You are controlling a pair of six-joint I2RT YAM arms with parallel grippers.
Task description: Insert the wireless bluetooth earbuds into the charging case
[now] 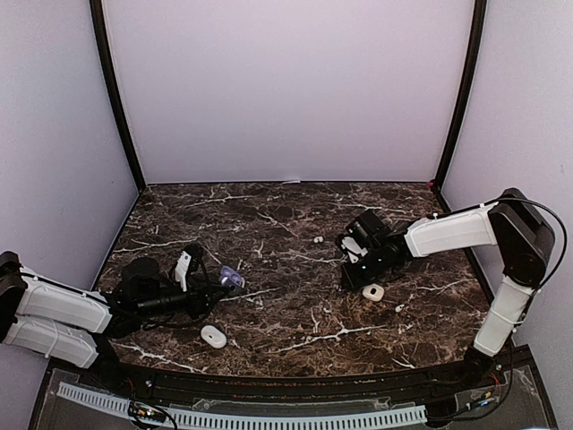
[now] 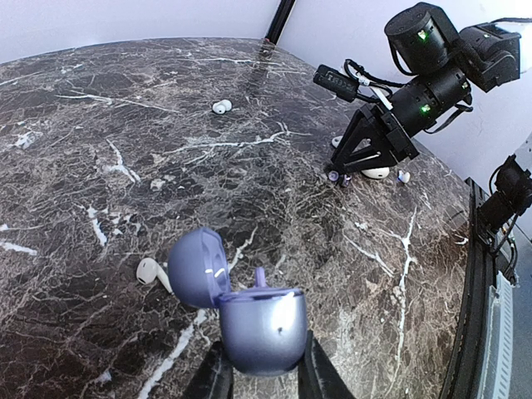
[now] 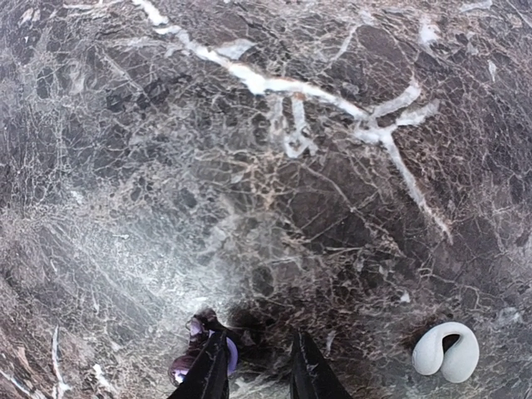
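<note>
My left gripper [image 1: 220,288] is shut on the lavender charging case [image 2: 263,328], whose lid [image 2: 196,268] stands open, above the table's left side. The case's inside is mostly hidden in the left wrist view. On the right, my right gripper is low over the table, its fingers apart. A dark purple earbud [image 3: 184,366] lies at its left finger, partly covered by it; between the fingers a bit of purple shows beside bare marble. The left wrist view shows two small purple pieces, a left one [image 2: 333,175] and a right one [image 2: 345,180], beside that gripper's tips.
White oval cases lie near the left arm [image 1: 213,336] and by the right gripper [image 1: 373,293]. Small white pieces rest at the back [image 1: 318,239], and one [image 1: 399,308] lies to the right. The table's middle is clear.
</note>
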